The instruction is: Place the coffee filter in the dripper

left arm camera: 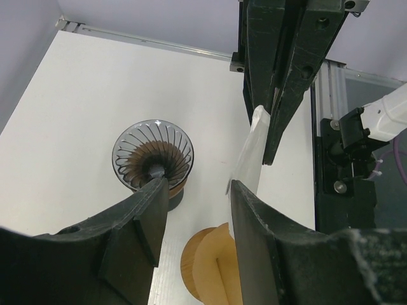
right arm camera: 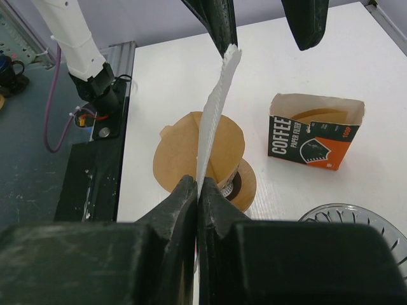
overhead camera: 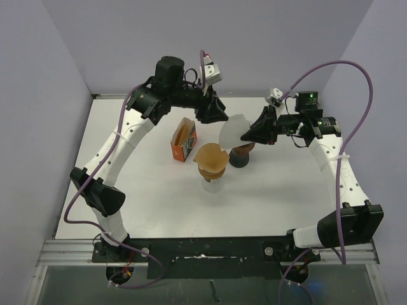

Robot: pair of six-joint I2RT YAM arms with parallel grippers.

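Observation:
A white paper coffee filter hangs upright between my two arms. My right gripper is shut on its edge, so the sheet shows edge-on in the right wrist view. My left gripper is part open. One of its fingers lies close against the filter's far edge, and the other stands apart, so the paper is not clasped there. The clear ribbed dripper sits on a dark base, its cone looking empty; the filter and right gripper partly cover it in the top view.
Brown filters stand in a holder just in front of the white filter. An orange and black coffee filter box stands open behind to the left. The table is bare at the front right.

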